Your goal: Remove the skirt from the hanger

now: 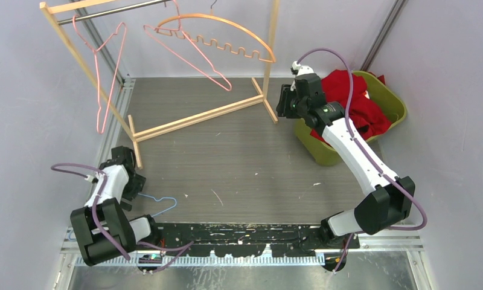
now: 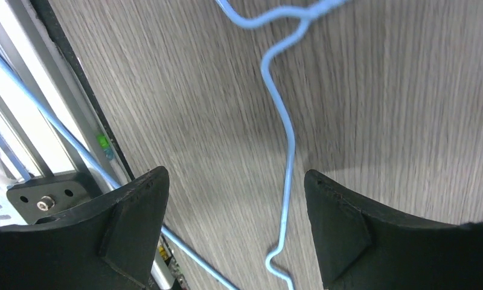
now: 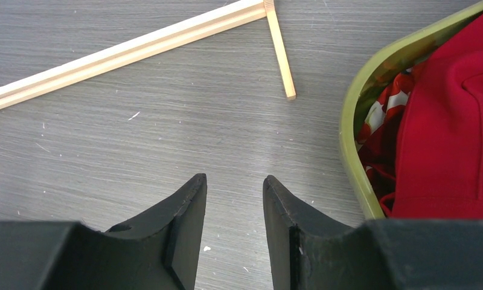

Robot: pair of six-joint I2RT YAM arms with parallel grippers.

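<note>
Pink hangers (image 1: 198,60) and an orange hanger (image 1: 239,30) hang on the rack's rail (image 1: 115,12), with no skirt visible on them. A blue hanger (image 1: 166,199) lies on the floor by my left gripper (image 1: 130,187); in the left wrist view its wire (image 2: 290,145) runs under the gap between the parted fingers. My right gripper (image 1: 287,99) hangs over the green basket's left side, fingertips apart with nothing between. Red cloth (image 3: 444,151) fills the basket (image 3: 351,139).
The rack's wooden base bar (image 1: 197,119) lies across the back of the floor. The middle of the floor is clear. Walls stand close on both sides; a metal edge (image 2: 64,109) borders the floor near my left gripper.
</note>
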